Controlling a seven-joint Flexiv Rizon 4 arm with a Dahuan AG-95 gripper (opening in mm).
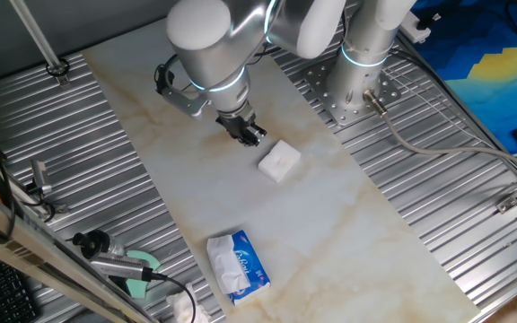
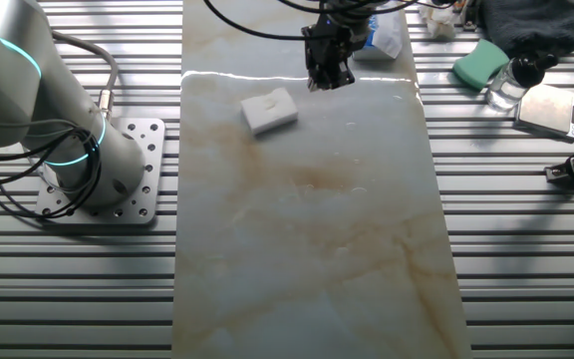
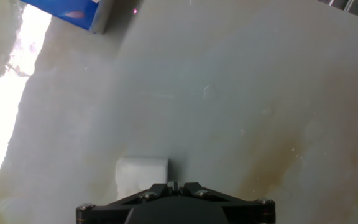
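Note:
A small white block (image 1: 280,161) lies flat on the marbled board, with my gripper (image 1: 257,136) above the board just to one side of it. From the opposite camera the block (image 2: 269,111) is left of the gripper (image 2: 331,86), clear of it. At the bottom of the wrist view the gripper is shut, its fingertips together and nothing showing between them; the block (image 3: 140,174) is partly hidden behind it. A blue and white tissue pack (image 1: 238,266) with a white tissue sticking out rests near the board's edge.
Beside the board on the slatted metal table sit a green object (image 2: 480,64), a clear bottle (image 2: 514,82) and a small scale (image 2: 549,111). The arm's base (image 1: 353,85) stands on the other side. Much of the board (image 2: 317,259) is bare.

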